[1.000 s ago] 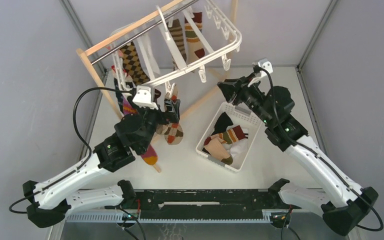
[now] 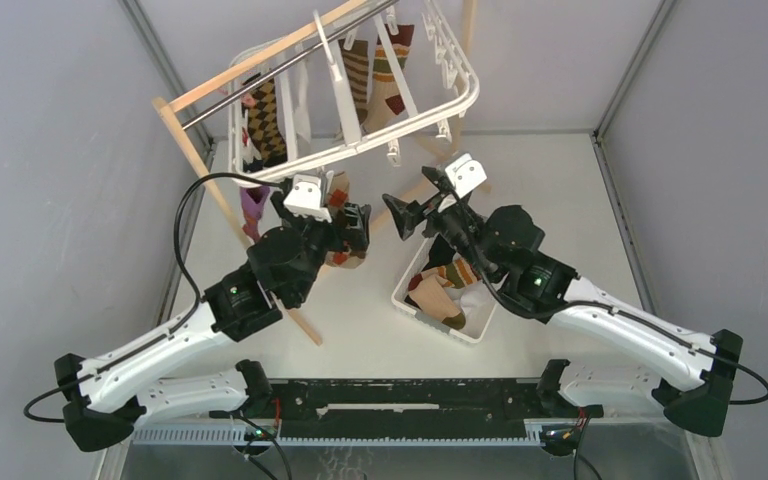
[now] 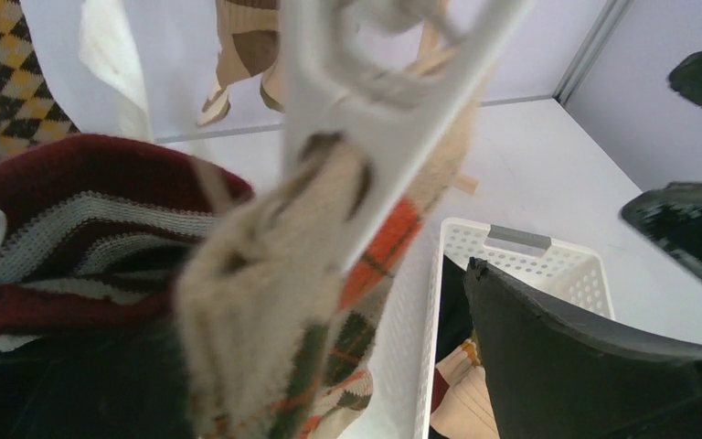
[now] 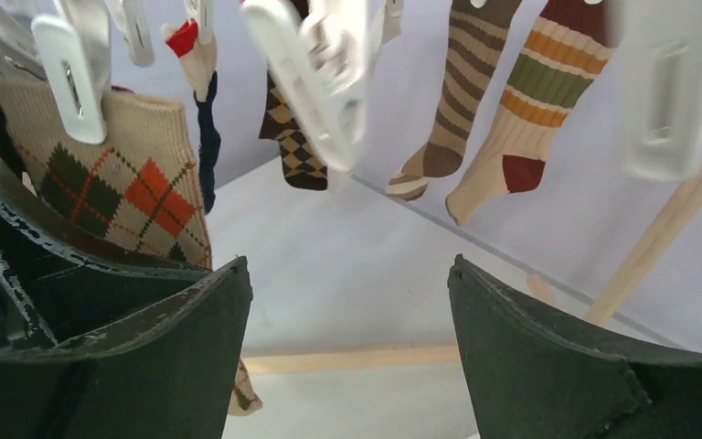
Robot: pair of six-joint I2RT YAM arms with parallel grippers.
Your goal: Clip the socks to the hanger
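The white clip hanger hangs from the rack with several socks clipped on. An argyle beige sock hangs from a clip, between the fingers of my open left gripper in the left wrist view; contact is unclear. A maroon striped sock is beside it. My right gripper is open and empty, below the hanger's clips and right of my left gripper. Striped socks and a checked sock hang behind.
A white basket of loose socks stands under my right arm. The wooden rack borders the hanger. Side walls enclose the area; the floor right of the basket is clear.
My right gripper has moved left and downward in the top view, closer to my left one. My left arm has shifted slightly right, and the hanger with its socks has swayed.
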